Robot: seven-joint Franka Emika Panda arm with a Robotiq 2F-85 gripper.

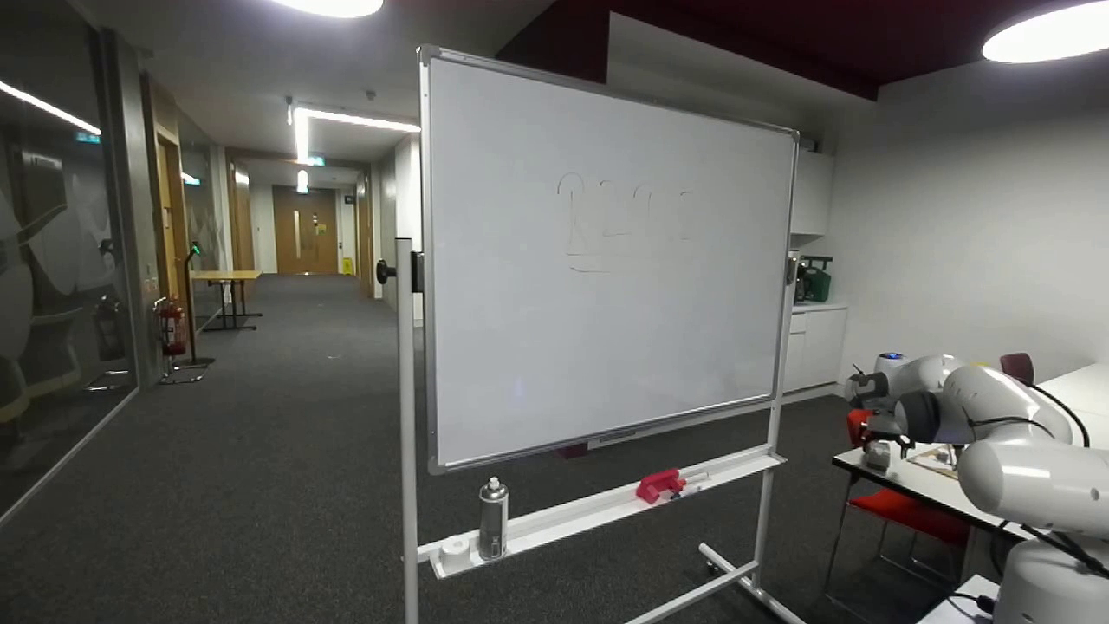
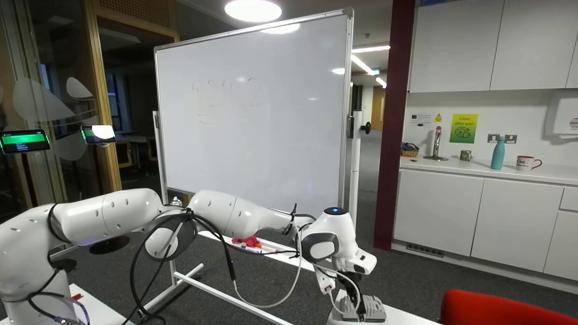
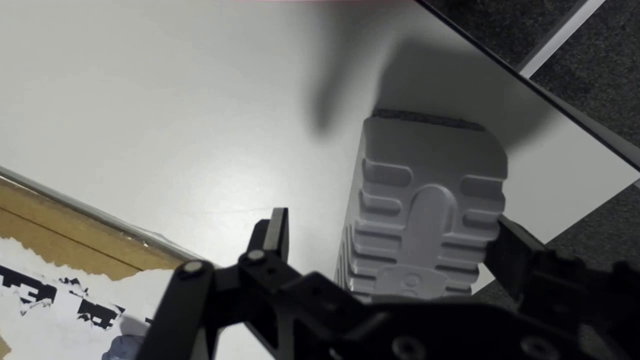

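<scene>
A grey ribbed whiteboard eraser [image 3: 429,207] with a dark felt edge sits on the white table near its corner. My gripper is open around its near part in the wrist view. One finger [image 3: 276,231] stands clear on the left; the other is close against the eraser's right side, and whether they touch is unclear. In exterior view 2 the gripper [image 2: 355,290] points down at the eraser [image 2: 375,309]. The whiteboard [image 1: 613,312] carries faint, broken pen marks in its upper part.
A tray below the board holds a spray can [image 1: 493,520], a white roll [image 1: 455,552] and a red object [image 1: 659,485]. The table edge [image 3: 528,87] runs close beyond the eraser. A piece of cardboard with a torn white label lies left. A red chair [image 2: 504,311] stands beside the table.
</scene>
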